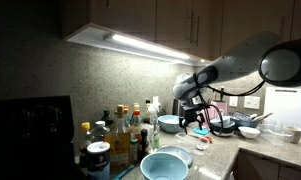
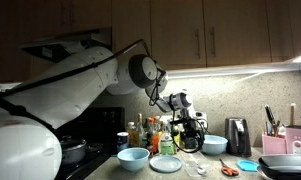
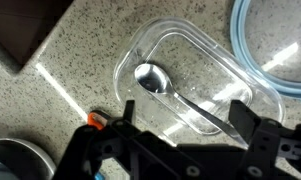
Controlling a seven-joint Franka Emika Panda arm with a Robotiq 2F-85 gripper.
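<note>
In the wrist view a clear plastic container [image 3: 230, 70] lies on the speckled counter, and a metal spoon [image 3: 185, 98] rests slantwise in it. The spoon's bowl is near the container's upper left part, while its handle runs down towards the right finger. My gripper stands open above them, its two dark fingers [image 3: 255, 145] wide apart and nothing between them. In exterior view 2 the gripper [image 2: 191, 127] hangs over the counter near the back wall. Part of the spoon's handle end is covered by the right finger.
A flat lid's blue rim [image 3: 238, 30] is beside the container. An orange-handled tool [image 3: 98, 119] and a dark pan [image 3: 25, 158] lie on the other side. Several bottles [image 1: 120, 138] crowd the counter, near a light blue bowl [image 1: 164, 166]. A pink knife block [image 2: 293, 138] stands at the right.
</note>
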